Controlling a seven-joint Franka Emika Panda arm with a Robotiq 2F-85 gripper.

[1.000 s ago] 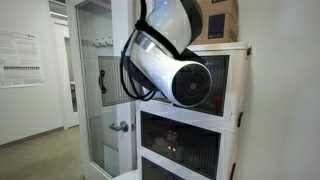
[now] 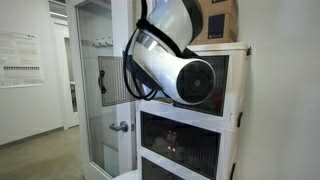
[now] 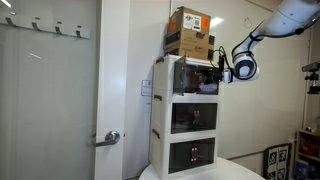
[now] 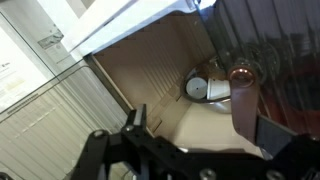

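A white cabinet (image 3: 163, 110) stands against the wall, with dark ribbed doors on three levels. On its top level one ribbed door (image 4: 55, 120) is swung out, leaving an opening into the compartment. The other dark door (image 4: 290, 60) carries a brown handle (image 4: 243, 98), its lower end hidden behind a gripper finger. My gripper is close before this compartment, its black fingers spread, with nothing visible gripped. A round metal-looking item (image 4: 196, 87) and other small things show inside. In exterior view 1, the white arm (image 2: 180, 70) hides the gripper.
Cardboard boxes (image 3: 188, 35) are stacked on top of the cabinet. A glass door (image 2: 95, 85) with a metal lever handle (image 3: 108, 138) stands beside it. The round white table (image 3: 235, 172) around the cabinet's base looks bare.
The cabinet and boxes look unchanged.
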